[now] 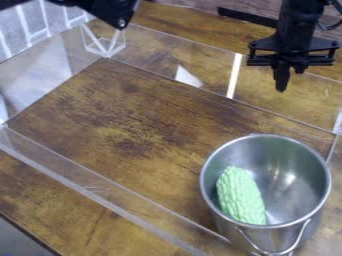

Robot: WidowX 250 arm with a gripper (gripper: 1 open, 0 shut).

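Observation:
The black gripper [281, 74] hangs over the back right of the wooden table, its fingers close together and pointing down, with nothing visible between them. In the lower right stands a steel pot [301, 168] with a wire handle. A pale green, bumpy oblong object [239, 193] lies inside the pot, against its left side, well away from the gripper.
Clear acrylic panels [94, 205] border the work area on the wooden table [120, 130]. The middle and left of the table are bare. A dark shape [107, 8] hangs into the top left.

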